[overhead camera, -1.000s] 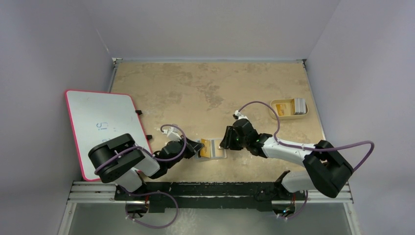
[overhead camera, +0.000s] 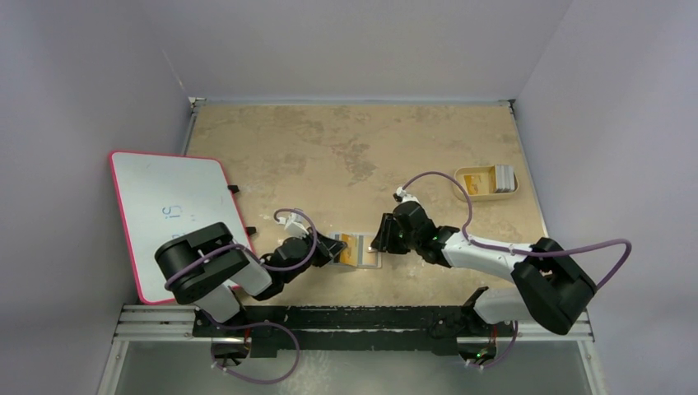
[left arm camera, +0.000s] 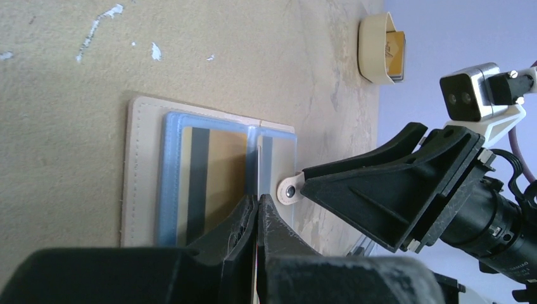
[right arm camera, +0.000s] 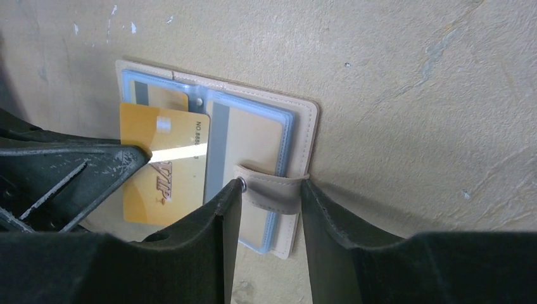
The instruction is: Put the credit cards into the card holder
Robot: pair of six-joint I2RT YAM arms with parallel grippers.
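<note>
The card holder [right arm camera: 297,139], pale with blue-edged clear pockets, lies open on the table; cards show inside its pockets. Over its left part a gold card stands at the fingertips of my left gripper, which is shut on it; in the left wrist view the card shows only as a thin edge. At the holder's right side, my right gripper is part open. The holder's snap strap [right arm camera: 272,193] spans the gap between its fingertips; whether they grip it I cannot tell.
A cream box [overhead camera: 486,195] holding more cards stands at the far right. A whiteboard [overhead camera: 177,214] lies at the left. Behind the holder the table [overhead camera: 329,156] is clear.
My left gripper has shifted slightly right along the holder with the gold card, covering more of it. The right arm has barely moved.
</note>
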